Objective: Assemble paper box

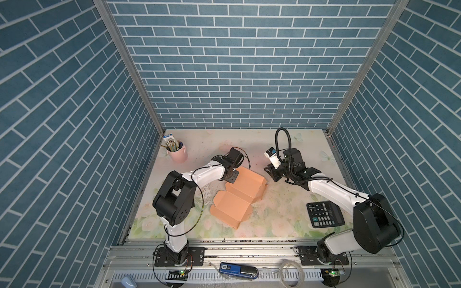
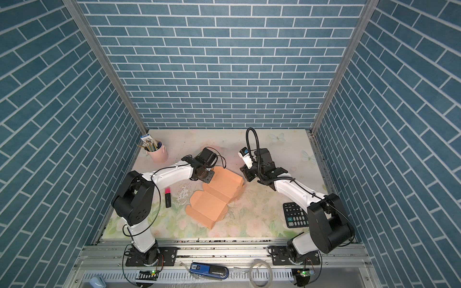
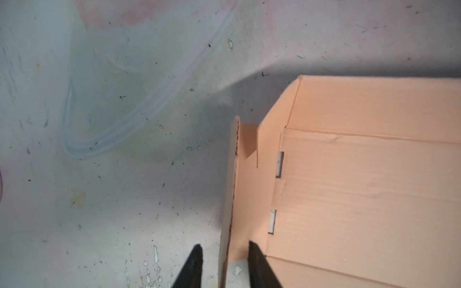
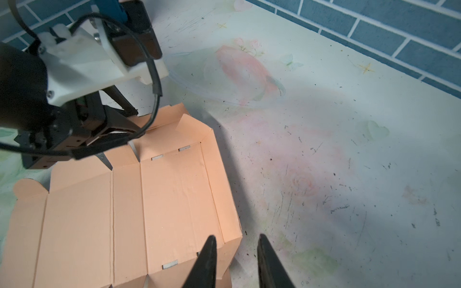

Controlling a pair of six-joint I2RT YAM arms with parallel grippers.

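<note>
The peach cardboard paper box is partly folded, its tray section at the back and its lid section lying flat toward the front. In the left wrist view, my left gripper is open around the upright outer flap at the tray's left side. One finger stands on each side of that flap, without a visible grip. Two slots show in the tray floor near this side. My right gripper is parted too, with nothing between its fingers, just right of the tray's side wall in its wrist view.
A pink pen cup stands at the back left, and a black calculator lies at the front right. The marker rests under the left arm. Bare table lies behind and right of the box.
</note>
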